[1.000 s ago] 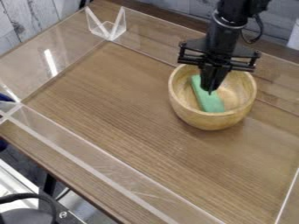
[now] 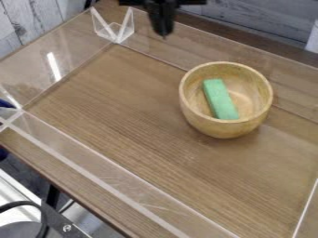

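A round wooden bowl (image 2: 248, 118) rests on the wooden table (image 2: 112, 158) right of centre, holding a green block (image 2: 218, 99) that lies lengthwise inside it. The gripper (image 2: 162, 20) is a dark, blurred shape at the top edge of the camera view, above and to the left of the bowl and away from it. Its fingers are too blurred and cut off to show their state.
A clear plastic piece (image 2: 113, 28) stands near the top left. A black cable (image 2: 37, 218) lies at the bottom left. Clear strips edge the table's left side. The middle and front of the table are bare.
The gripper has moved up and left out of the bowl, away from the green block, which is now uncovered and still in the bowl.
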